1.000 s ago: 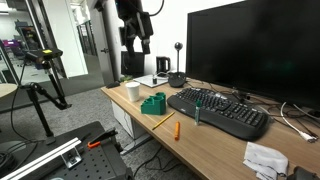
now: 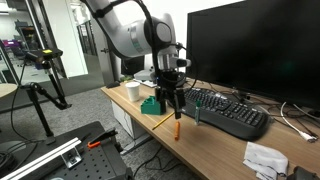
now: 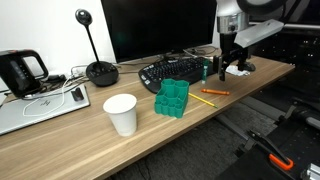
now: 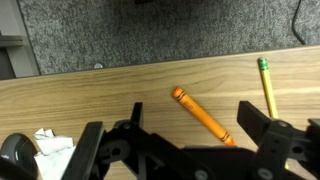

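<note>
My gripper (image 2: pixel 163 101) is open above the desk, with nothing held between its fingers. In the wrist view, an orange crayon (image 4: pixel 205 118) lies on the wood below the gap between the two fingers, its lower end partly hidden by the gripper. A yellow pencil (image 4: pixel 268 88) with a green end lies to its right. The green holder (image 3: pixel 171 98) sits beside the white cup (image 3: pixel 122 114) in exterior view 2. A dark green marker (image 2: pixel 197 114) stands upright near the keyboard.
The black keyboard (image 2: pixel 232 115) and large monitor (image 2: pixel 265 50) fill the back of the desk. A crumpled white cloth (image 2: pixel 265 159) lies to the right in exterior view 1. Bare wood (image 2: pixel 217 152) stretches between the orange crayon and the cloth.
The gripper has come down towards the desk and shifted right in exterior view 1, closer to the orange crayon. The objects on the desk have stayed put.
</note>
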